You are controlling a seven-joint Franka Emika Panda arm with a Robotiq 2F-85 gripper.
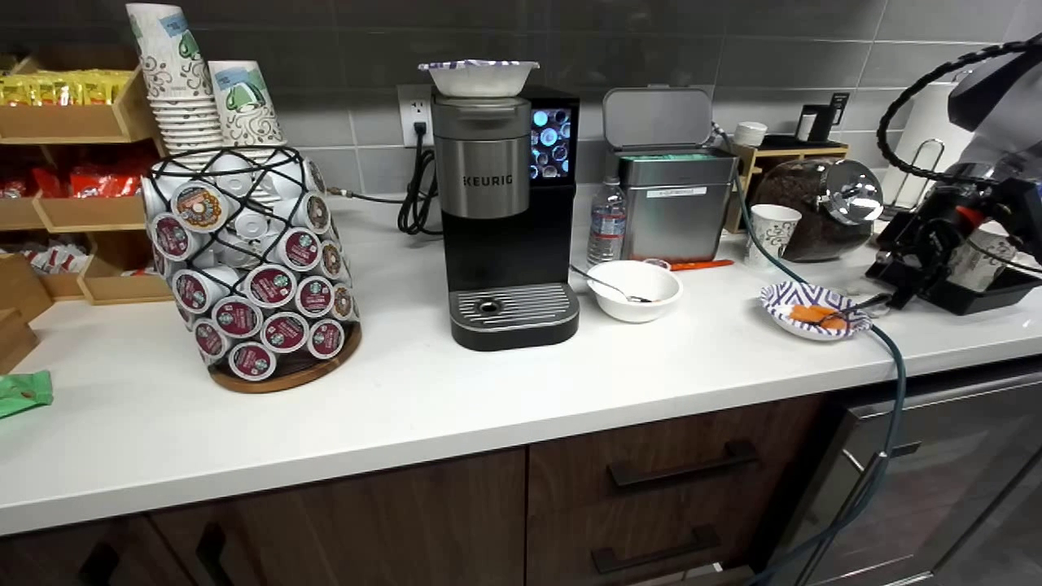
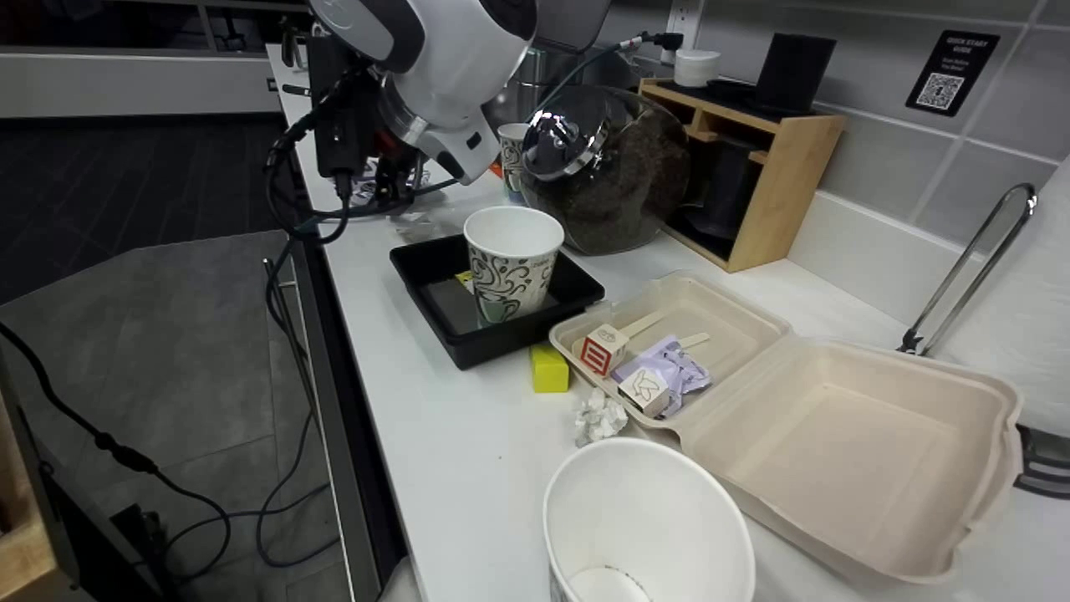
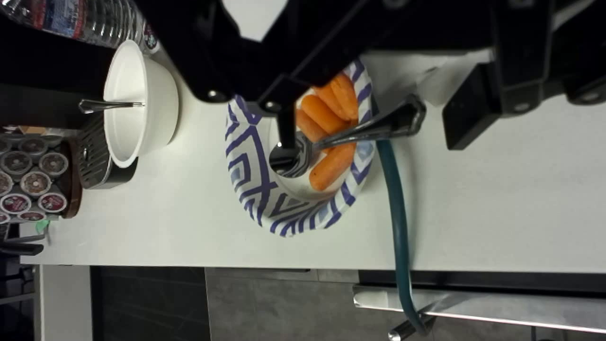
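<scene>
A purple-and-white patterned paper bowl (image 1: 799,330) holds several orange carrots (image 3: 331,166) and a metal utensil (image 3: 363,133). Its handle sticks out over the bowl's rim, and its head lies partly hidden behind one fingertip in the wrist view. My gripper is open, its two fingers well apart, with the utensil's handle showing in the gap between them. How far the fingertips are above the handle is hard to judge. Exterior view 1 has the gripper (image 1: 884,295) at the right side of the bowl, close to the handle's end.
A teal hose (image 3: 399,227) runs right beside the bowl and over the counter's edge. To the bowl's left stands a white bowl (image 1: 635,304) with a spoon. A black tray (image 2: 456,346) with a paper cup (image 2: 512,266) lies under and behind the arm.
</scene>
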